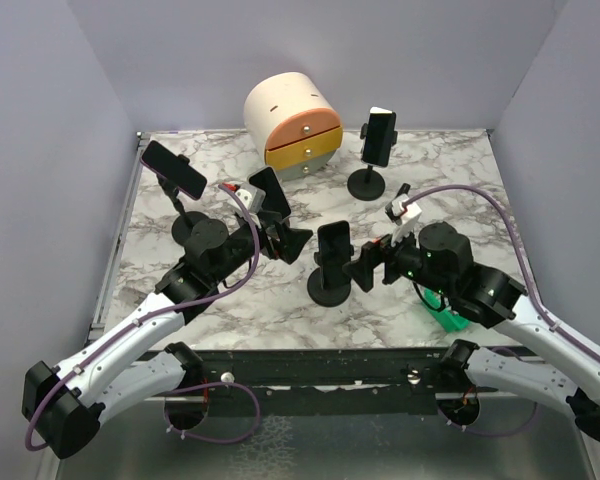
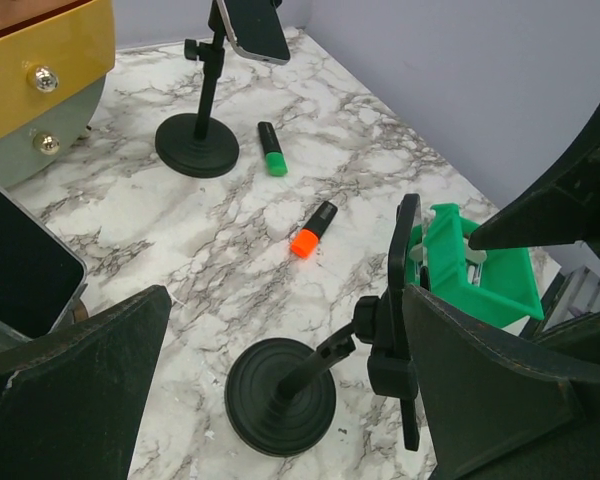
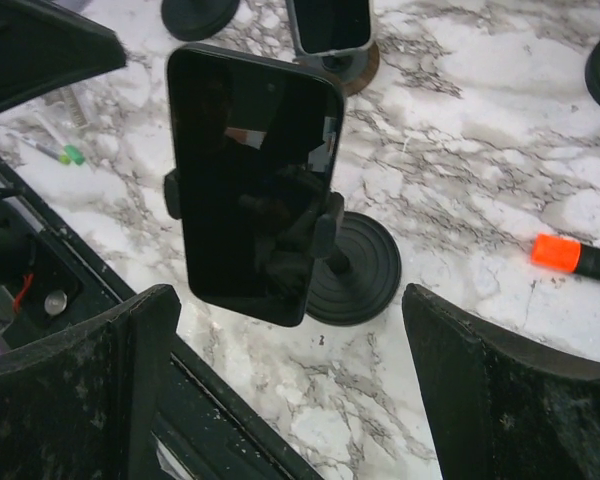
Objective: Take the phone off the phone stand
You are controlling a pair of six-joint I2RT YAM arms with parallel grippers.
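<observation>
A black phone [image 1: 334, 247] [image 3: 255, 180] stands upright in a holder on a round stand [image 1: 328, 294] [image 2: 280, 398] at the table's front centre. In the left wrist view the phone [image 2: 400, 260] is seen edge-on. My left gripper [image 1: 285, 238] is open, up and left of that phone, nothing between its fingers. My right gripper [image 1: 373, 255] is open just right of it, with the phone ahead of its fingers in the right wrist view.
Other phones on stands are at back right [image 1: 378, 140], far left [image 1: 172, 170] and left centre [image 1: 263, 183]. A drawer box [image 1: 280, 110] is at the back, a green tray [image 1: 450, 318] at right, markers [image 2: 310, 232] on the table.
</observation>
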